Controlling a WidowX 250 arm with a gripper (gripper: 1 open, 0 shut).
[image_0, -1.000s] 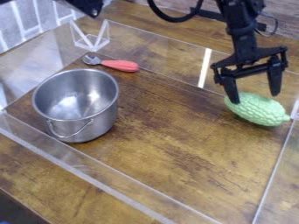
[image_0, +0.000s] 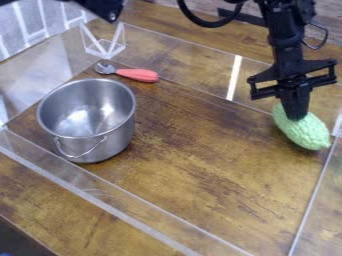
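My black gripper (image_0: 297, 100) reaches down at the right onto a pale green, bumpy, oblong vegetable (image_0: 305, 130) lying on the wooden table. Its fingertips are at the top of the vegetable and look close together; whether they grip it is hard to tell. A steel pot (image_0: 86, 120) with a wire handle stands at the left.
A metal-headed tool with a red handle (image_0: 136, 74) lies behind the pot, near a small clear corner piece of the barrier. Clear barriers border the work area. The middle of the wooden table (image_0: 187, 160) is bare.
My gripper has moved lower onto the green vegetable and its fingers have drawn together. The vegetable now sits at a steeper angle. The pot has not moved.
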